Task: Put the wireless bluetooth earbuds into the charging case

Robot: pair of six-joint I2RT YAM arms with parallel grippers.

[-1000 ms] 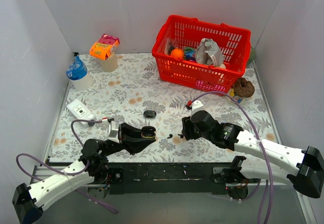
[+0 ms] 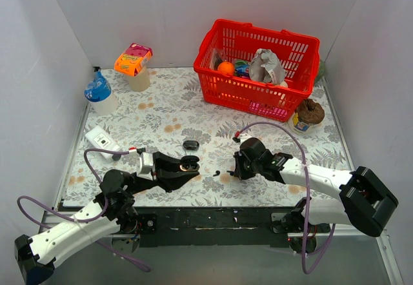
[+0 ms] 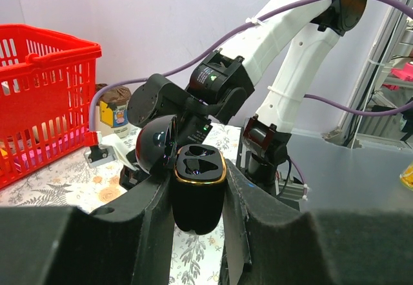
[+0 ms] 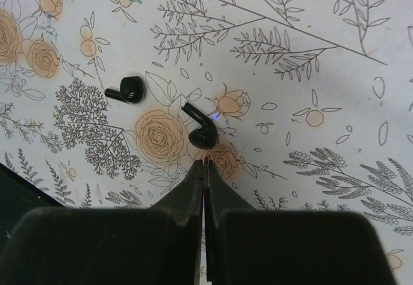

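My left gripper (image 2: pixel 192 171) is shut on the black charging case (image 3: pixel 199 198), held above the table with its rounded lid (image 3: pixel 152 148) raised. Gold trim rings the case's top; whether its wells hold anything is hard to tell. Two black earbuds lie apart on the flowered cloth: the left earbud (image 4: pixel 133 90) and the right earbud (image 4: pixel 204 137). Just short of the right earbud, my right gripper is shut with its fingertips together and nothing between them. From above, that gripper partly covers the right earbud, while the left earbud (image 2: pixel 217 173) shows clearly.
A dark rounded object (image 2: pixel 191 145) lies on the cloth behind the left gripper. Farther back stand a red basket (image 2: pixel 255 98) and a brown-topped jar (image 2: pixel 308 115). A white power strip (image 2: pixel 102 140) sits at left. The middle of the cloth is mostly bare.
My right gripper came down at the right earbud, but its fingers closed without catching it. The earbuds lie where they were; the left gripper still holds the case.
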